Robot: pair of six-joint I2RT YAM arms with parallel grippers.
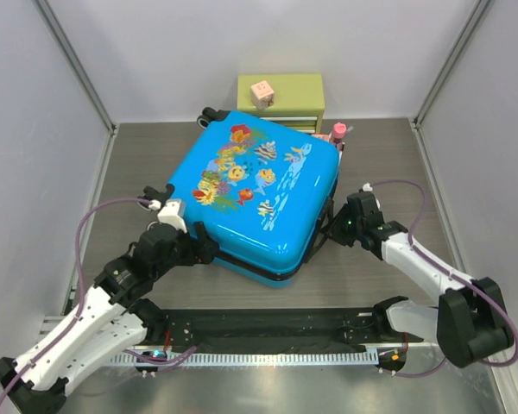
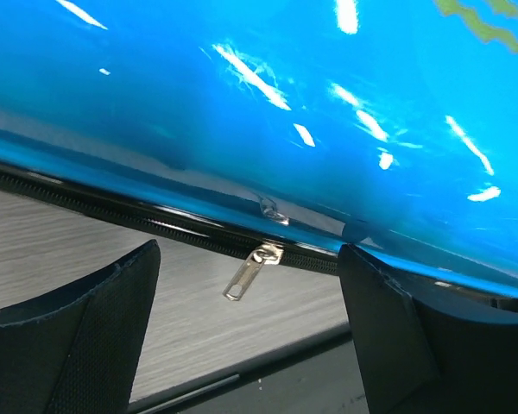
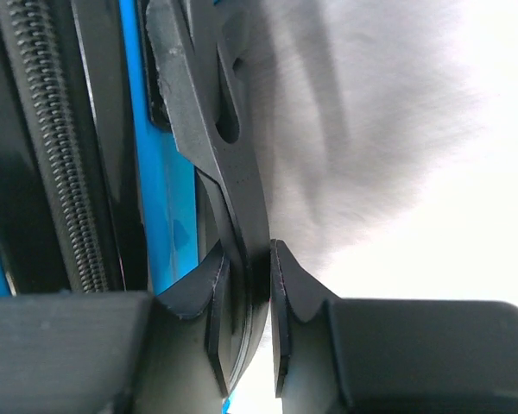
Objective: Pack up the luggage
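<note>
A closed blue hard-shell suitcase (image 1: 285,233) with fish pictures lies flat and angled on the floor. Along its front side runs a black zip (image 2: 190,231) with a metal zipper pull (image 2: 243,280). My left gripper is open at that front edge, the pull hanging in the gap between its fingers; neither finger seems to grip it. On the suitcase's right side a black strap-like handle (image 3: 233,185) stands off the shell, and my right gripper is shut on it. From above, the left fingers hide the zipper pull.
Behind the suitcase stands a green drawer box (image 1: 293,90) with a pink cube (image 1: 262,94) on top. A pink-capped item (image 1: 338,131) and other small things sit at the back right corner of the suitcase. Bare floor (image 1: 397,155) lies to the right.
</note>
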